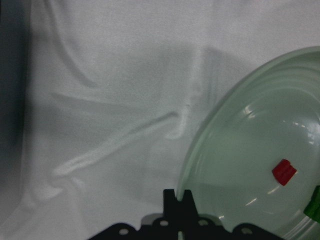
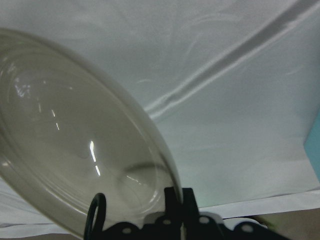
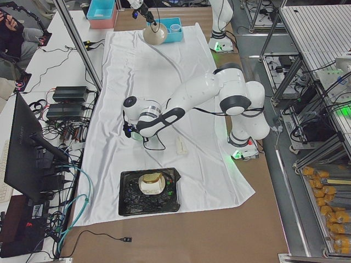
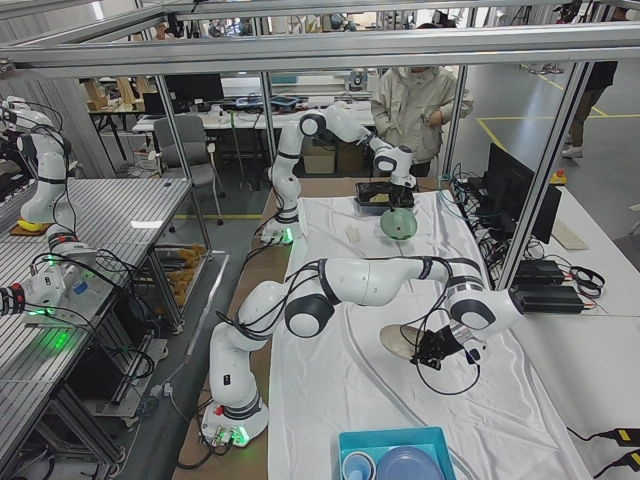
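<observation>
A green plate [image 4: 398,222] holds a red piece [image 1: 283,172] and a green piece [image 1: 313,205] in the left wrist view. My left gripper is at the plate's rim, fingers close together, the rim apparently between them. A beige plate [image 2: 70,125] fills the left of the right wrist view. My right gripper is shut on its rim. In the camera left view this plate [image 3: 151,35] is lifted near the blue bin.
A blue bin [image 4: 352,438] with dishes stands at the right arm's end of the white cloth. A black tray [image 3: 126,193] with food lies at the other end. The cloth's middle is fairly clear.
</observation>
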